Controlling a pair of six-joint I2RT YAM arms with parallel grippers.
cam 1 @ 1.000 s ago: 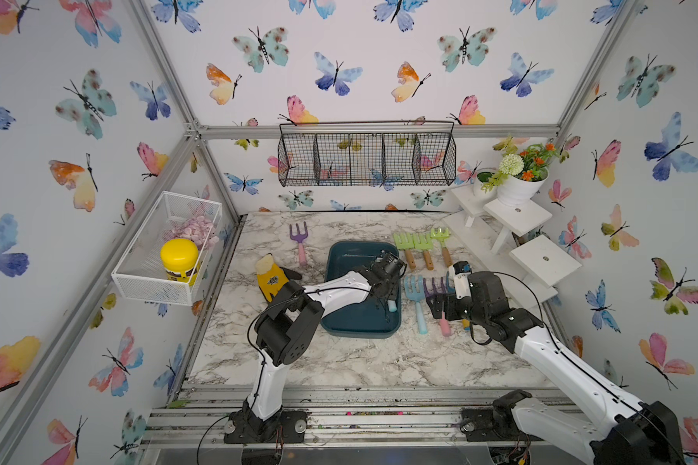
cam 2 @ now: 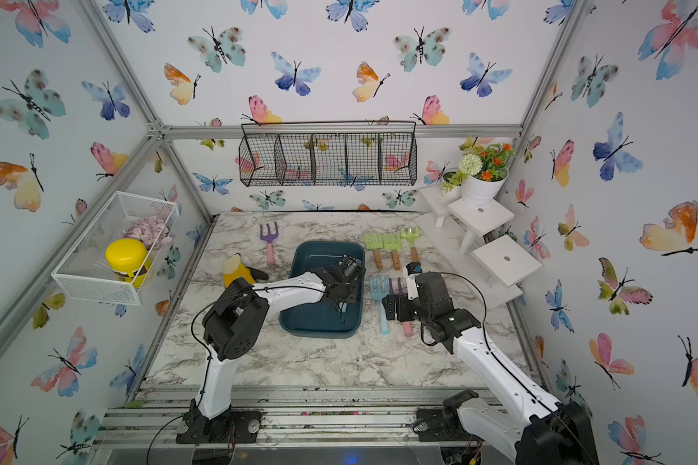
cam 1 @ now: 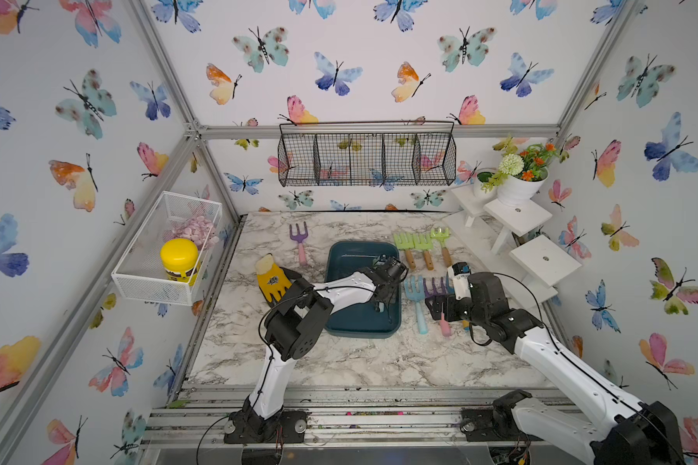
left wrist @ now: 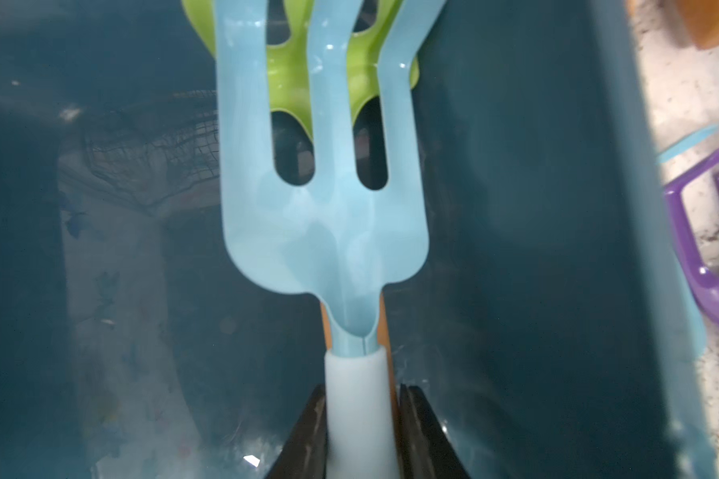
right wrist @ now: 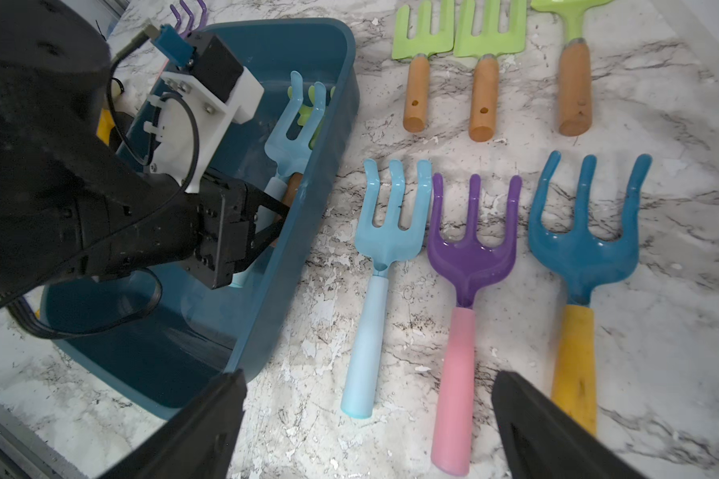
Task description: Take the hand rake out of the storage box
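Note:
The dark teal storage box (cam 1: 356,325) sits mid-table. Inside it, in the left wrist view, lies a light-blue hand rake (left wrist: 319,223) over a green tool (left wrist: 287,80) with a wooden handle. My left gripper is shut on the rake's pale handle, the wooden handle just behind it; whether that is also between the fingers I cannot tell. My right gripper stands open beside the box, above several rakes on the table, with nothing seen between its fingers.
Green tools (cam 1: 422,255) lie behind right, a purple rake (cam 1: 299,240) and yellow gloves (cam 1: 271,279) left. A white stand (cam 1: 543,259) fills the right edge; a white wire basket (cam 1: 147,279) hangs left. The front table is fairly clear.
My left arm has shifted slightly over the box, and the pale handle below its gripper shows in a slightly different place. The right arm has not moved.

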